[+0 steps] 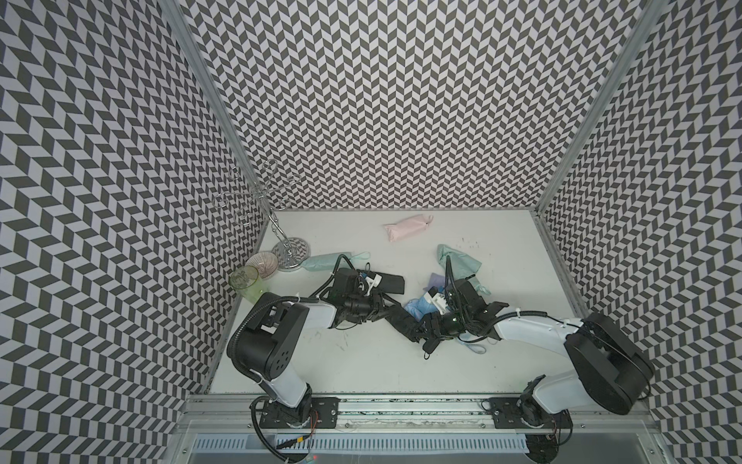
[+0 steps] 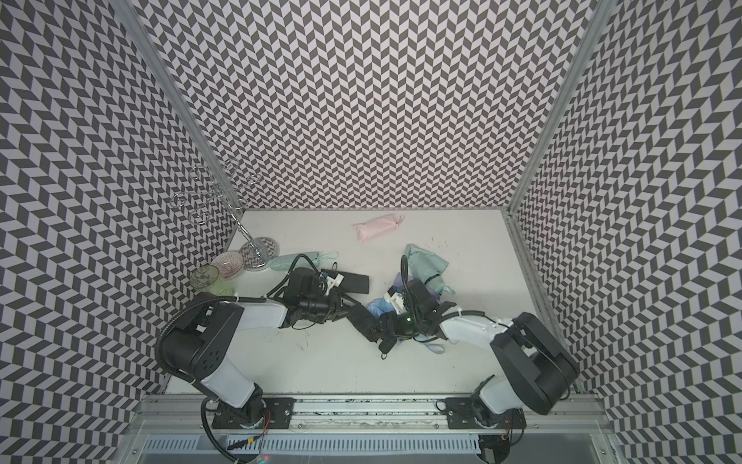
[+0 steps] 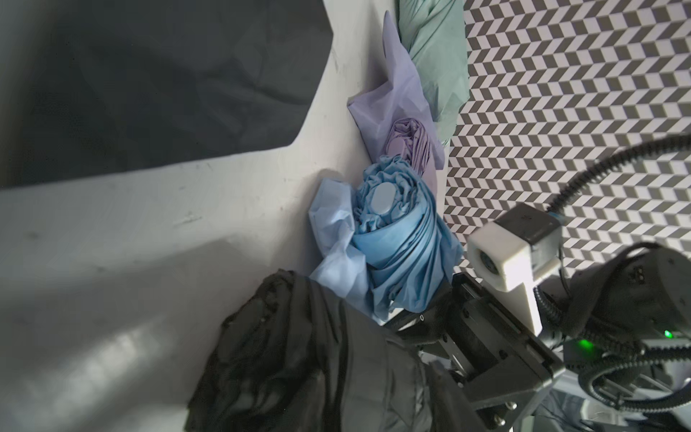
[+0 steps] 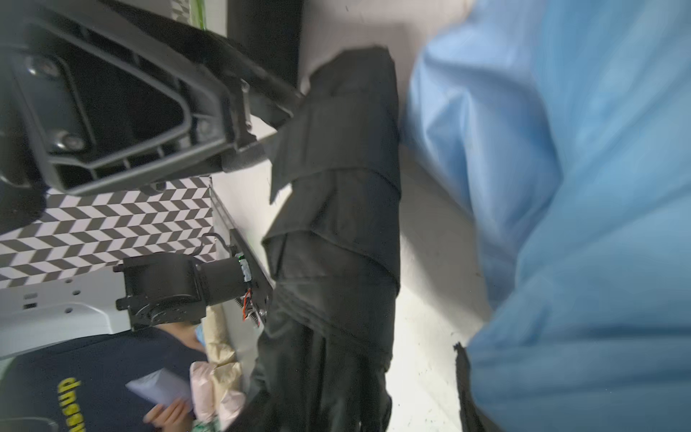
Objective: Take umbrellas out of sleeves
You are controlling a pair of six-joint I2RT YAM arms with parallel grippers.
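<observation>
A black folded umbrella [image 4: 338, 216] with its strap wrapped round it lies between my two grippers, bare of any sleeve. My left gripper [image 1: 384, 300] meets its far end; in the right wrist view the left fingers [image 4: 262, 97] touch that end, but their grip is unclear. My right gripper [image 1: 426, 331] is around the nearer end, with a dark finger [image 4: 466, 392] beside the umbrella and a pale gap between them. A flat black sleeve [image 1: 392, 284] lies behind. A blue umbrella [image 3: 403, 244] and a purple one [image 3: 410, 136] rest loosely bundled, out of sleeves.
Green cloth [image 1: 459, 261] lies behind the bundled umbrellas. A sleeved teal umbrella [image 1: 324, 261] and a pink one [image 1: 409, 227] lie farther back. At the left stand a metal stand [image 1: 290, 253], a ribbed bowl [image 1: 262, 264] and a green glass [image 1: 247, 284]. The front table is clear.
</observation>
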